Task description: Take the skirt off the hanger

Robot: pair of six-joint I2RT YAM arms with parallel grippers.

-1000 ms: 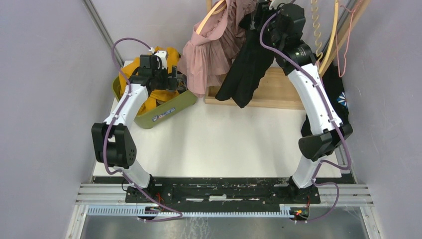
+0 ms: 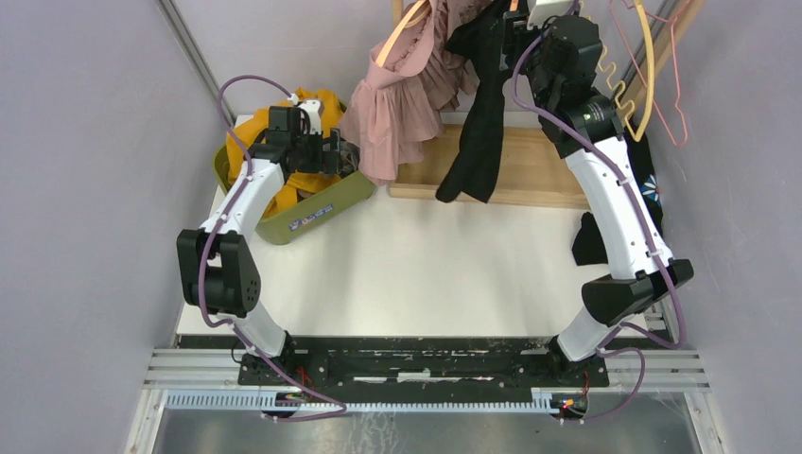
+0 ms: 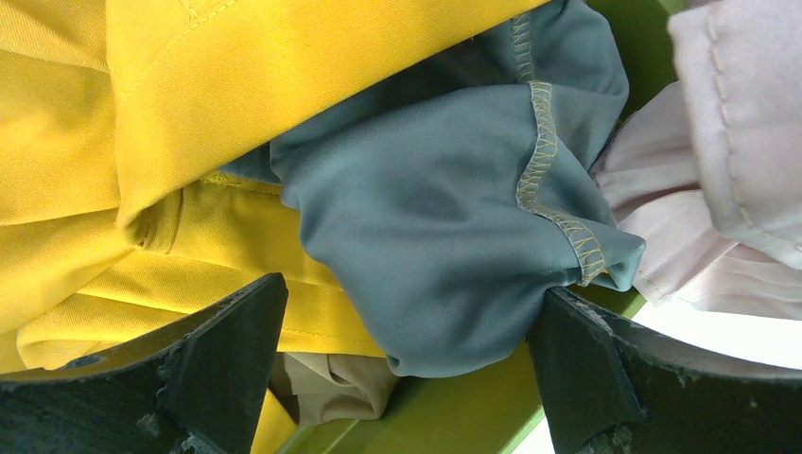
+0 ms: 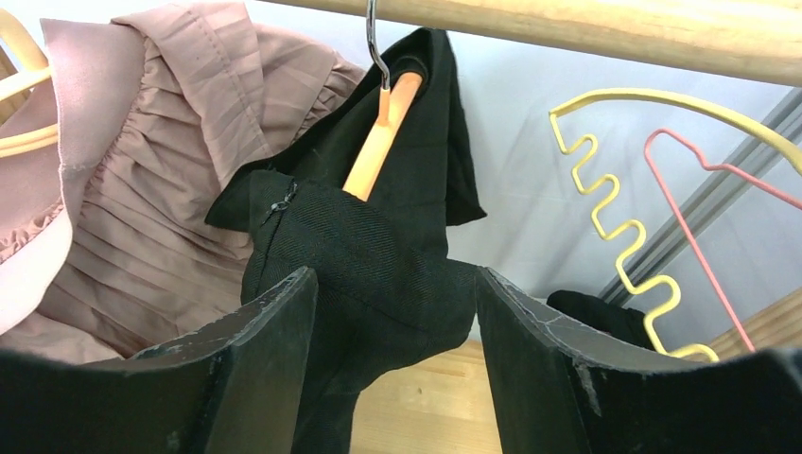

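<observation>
A black garment [image 2: 473, 142] hangs on an orange hanger [image 4: 376, 151] with a metal hook, bunched over its lower part. My right gripper is open right in front of the bunched black cloth, near the top of the rack. Pink ruffled garments [image 2: 388, 123] hang on wooden hangers to the left. My left gripper is open over the green bin [image 2: 322, 208], above yellow cloth [image 3: 170, 104] and grey-blue cloth [image 3: 426, 208].
A wooden rail [image 4: 586, 28] runs above the hangers. Yellow [image 4: 662, 284] and pink [image 4: 700, 246] empty hangers are on the right. Dark cloth [image 2: 591, 241] lies at the table's right. The white table [image 2: 435, 274] is clear in front.
Over the last second my right arm moved rightward; the black garment's lower end swung right. The left arm is almost still.
</observation>
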